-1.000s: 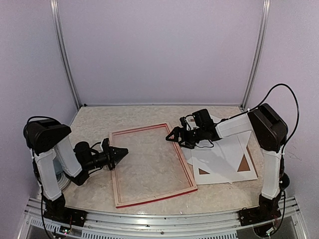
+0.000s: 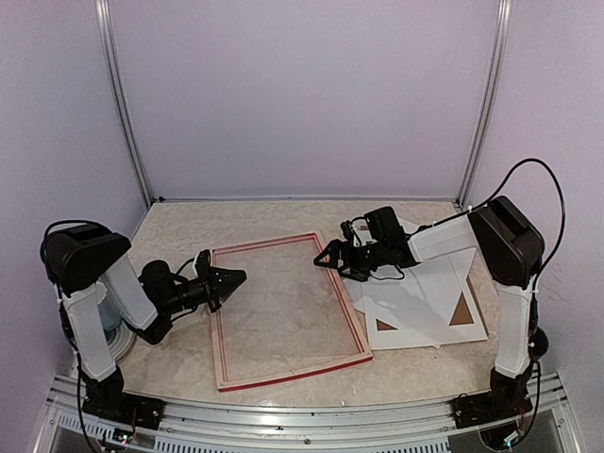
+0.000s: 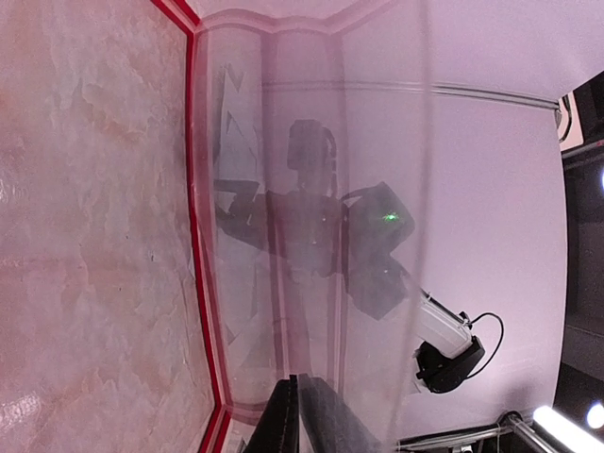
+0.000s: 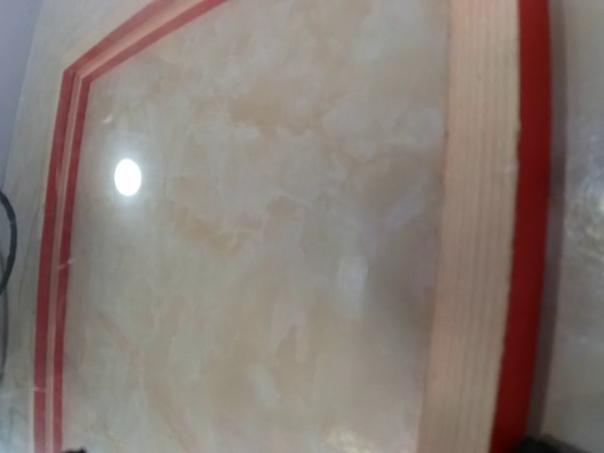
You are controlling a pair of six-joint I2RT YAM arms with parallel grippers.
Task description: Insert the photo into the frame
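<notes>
The picture frame [image 2: 293, 377], pale wood with red edging, lies flat in the middle of the table. A clear sheet [image 3: 377, 123] fills the left wrist view above the red edge, its near border raised; the right arm shows through it. At the frame's left side my left gripper [image 2: 243, 276] is shut on this clear sheet, one dark finger [image 3: 278, 415] in front and the other greyed behind it. Over the upper right frame edge stands my right gripper [image 2: 328, 264], open and empty. White sheets [image 2: 415, 311] with brown corners lie right of the frame; no picture is recognizable.
The right forearm [image 2: 444, 236] reaches over the white sheets. Round stacked items [image 2: 121, 340] sit at the far left, partly behind the left arm. Bare table [image 2: 245, 215] lies behind the frame, and a metal rail [image 2: 311, 417] bounds the front.
My left gripper has shifted slightly up and to the right in the top view, and the frame's left edge has moved a little right. The right arm stays still.
</notes>
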